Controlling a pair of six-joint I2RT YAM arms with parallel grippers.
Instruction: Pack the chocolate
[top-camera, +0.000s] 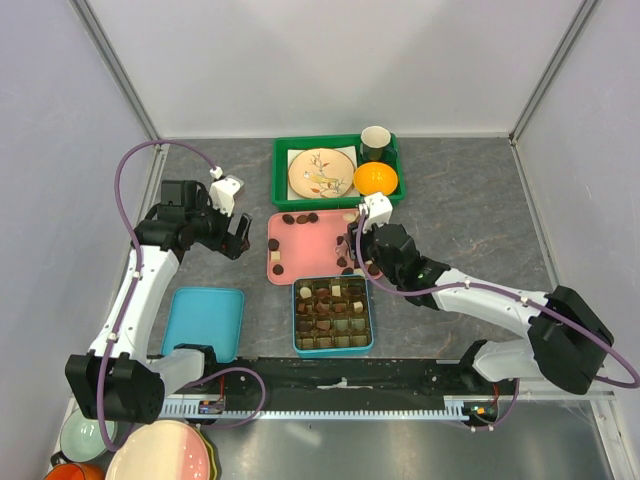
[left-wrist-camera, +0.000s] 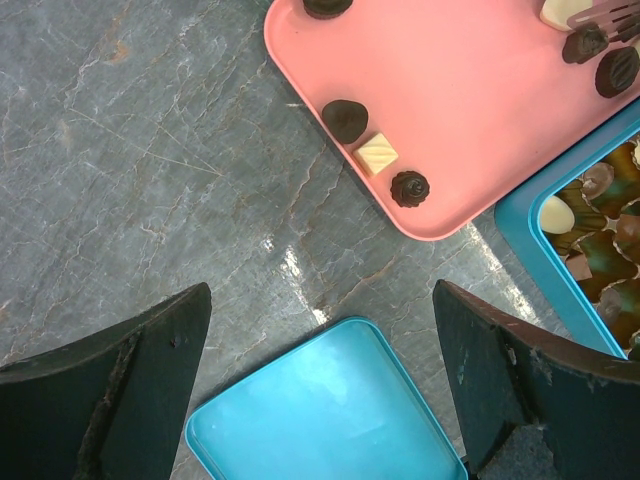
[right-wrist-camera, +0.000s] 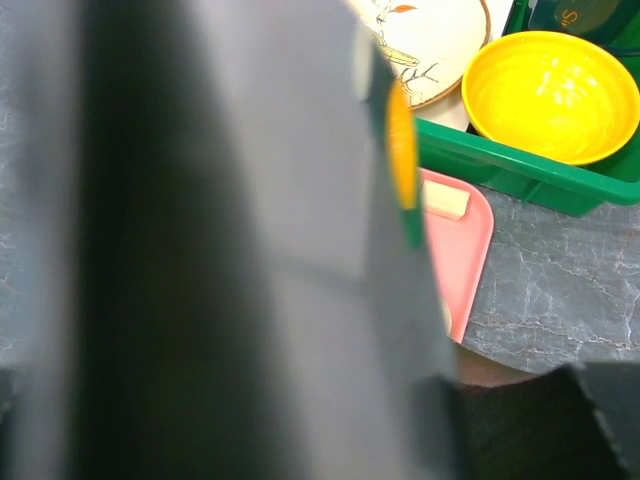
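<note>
The pink tray (top-camera: 302, 245) holds several chocolates, dark and pale; a dark chocolate (left-wrist-camera: 345, 121) and a cream square (left-wrist-camera: 376, 154) lie near its left edge. In front stands the blue box (top-camera: 333, 342), its brown compartments partly filled. Over the tray's right side is my right gripper (top-camera: 357, 246). A shiny forked tool (left-wrist-camera: 605, 14) reaches over the chocolates there. Close to the right camera, a blurred grey surface (right-wrist-camera: 300, 250) hides most of the fingers, so their hold cannot be made out. My left gripper (top-camera: 238, 240) hangs open and empty, left of the tray.
Behind the pink tray sits a green basket (top-camera: 283, 172) with a plate (top-camera: 321, 173), a yellow bowl (top-camera: 376, 179) and a cup (top-camera: 375, 140). An empty blue tray (top-camera: 204, 320) lies front left. The counter at right is bare.
</note>
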